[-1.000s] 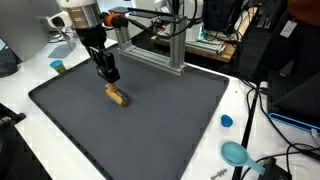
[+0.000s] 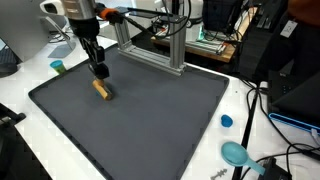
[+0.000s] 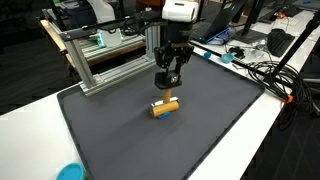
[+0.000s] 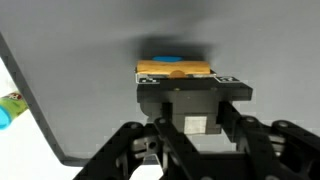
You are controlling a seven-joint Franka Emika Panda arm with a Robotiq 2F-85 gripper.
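Note:
An orange-brown wooden piece (image 3: 166,108) with a bar-shaped body and a touch of blue hangs just over the dark grey board (image 2: 150,120). My gripper (image 3: 168,90) is shut on it from above, seemingly by a narrow upright part. In the wrist view the wooden bar (image 4: 150,67) shows beyond the black fingertips, which carry small white-and-black markers. A blue edge peeks out on its far side. Most of the gripped part is hidden by the fingers. In exterior view 1 the piece (image 2: 101,90) is tilted below the gripper, near the board's far left.
A green container (image 2: 57,66) stands outside the board's left edge. A light metal frame (image 2: 165,60) rises at the back. Beyond the board's near right lie a turquoise scoop (image 2: 241,156) and a blue item (image 2: 226,121). The board's middle and right are clear.
In exterior view 1 my gripper and the wooden piece have moved steadily left and slightly up in the picture. The piece stays under the gripper, and the other items keep their places.

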